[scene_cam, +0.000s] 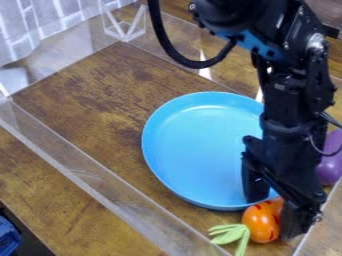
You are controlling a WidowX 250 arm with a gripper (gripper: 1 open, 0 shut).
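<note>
A black robot gripper (281, 190) reaches down from the top right, its lower end just over an orange toy carrot (261, 223) with pale green leaves (227, 233) at the lower right. Whether its fingers are open or closed on the carrot is hard to tell. A blue plate (194, 140) lies left of the gripper, partly hidden behind it. A purple object (329, 160) sits at the right, partly covered by the gripper.
Clear plastic walls (80, 160) edge the wooden surface (87, 100). Bare wood fills the left side. A small blue object (8, 238) is at the bottom left corner, and a white grid (34, 20) at the top left.
</note>
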